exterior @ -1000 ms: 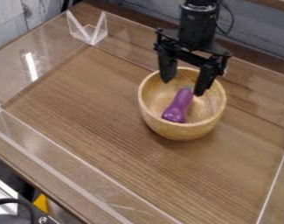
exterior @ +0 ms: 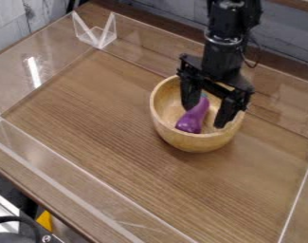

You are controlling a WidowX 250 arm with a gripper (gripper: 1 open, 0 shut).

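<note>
A round tan bowl (exterior: 188, 140) sits right of the middle of the wooden table, with a purple elongated object (exterior: 190, 121) lying inside it. My black gripper (exterior: 209, 111) reaches down from the top of the view into the bowl, open, its two fingers on either side of the purple object's upper end or just above it; whether they touch it I cannot tell.
A clear plastic holder (exterior: 93, 33) stands at the back left. The left and front of the table (exterior: 105, 161) are clear. A low wall runs along the back.
My gripper has come down and toward the viewer, from over the bowl's back part into the bowl by the purple object.
</note>
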